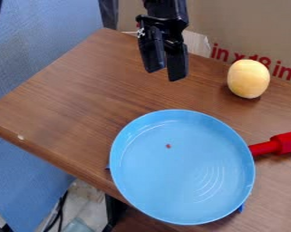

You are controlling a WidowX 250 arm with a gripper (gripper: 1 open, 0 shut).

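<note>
My black gripper [162, 59] hangs above the wooden table at the upper middle, its two dark fingers pointing down and set apart, with nothing visible between them. Below it, toward the front right, lies a light blue plate [181, 181] with a small red speck near its middle. A pale yellow, potato-like object [248, 79] stands to the right of the gripper. A red object [285, 142] lies at the right edge beside the plate, partly out of view.
The left half of the table [63, 100] is clear. A cardboard surface with red lettering [245, 36] stands behind. Blue material [26, 63] and some cables lie beyond the table's left edge. Blue items peek from under and beside the plate.
</note>
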